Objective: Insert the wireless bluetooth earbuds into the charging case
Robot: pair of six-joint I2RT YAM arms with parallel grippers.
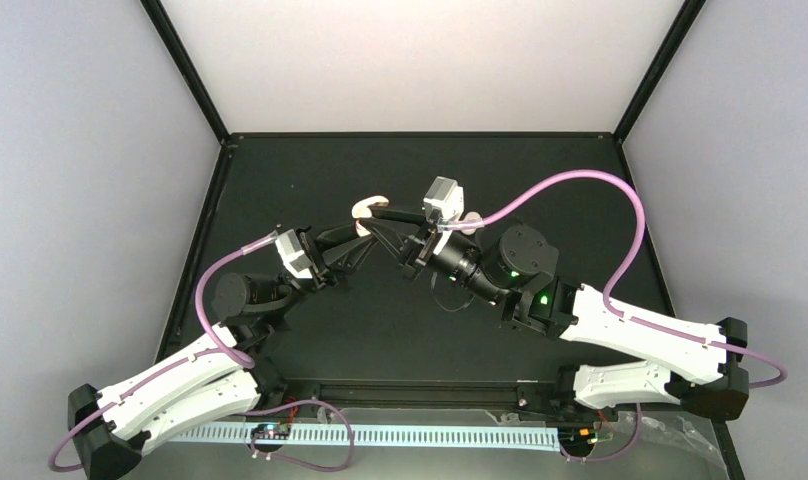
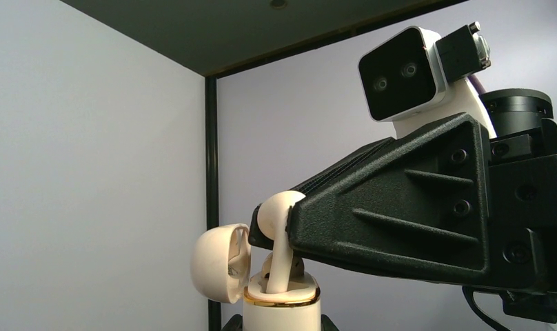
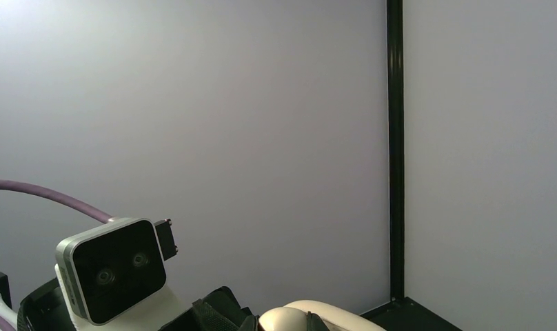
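Observation:
The charging case (image 2: 281, 318) is white with a gold band, its lid (image 2: 208, 265) swung open to the side. My left gripper (image 1: 358, 237) is shut on the case body, holding it up off the table. From the right, my right gripper (image 1: 366, 219) is shut on a white earbud (image 2: 278, 219). The earbud's stem points down into the case opening, while its head sits above the rim between the fingers. Behind the stem, a small rounded part shows in the case; I cannot tell what it is. In the right wrist view only the earbud's top (image 3: 282, 318) shows at the bottom edge.
A pale rounded object (image 1: 471, 221) is partly hidden behind the right wrist camera. The black table (image 1: 420, 345) looks clear in front and behind. The two grippers are very close together, with the right wrist camera (image 2: 400, 72) above the case's right side.

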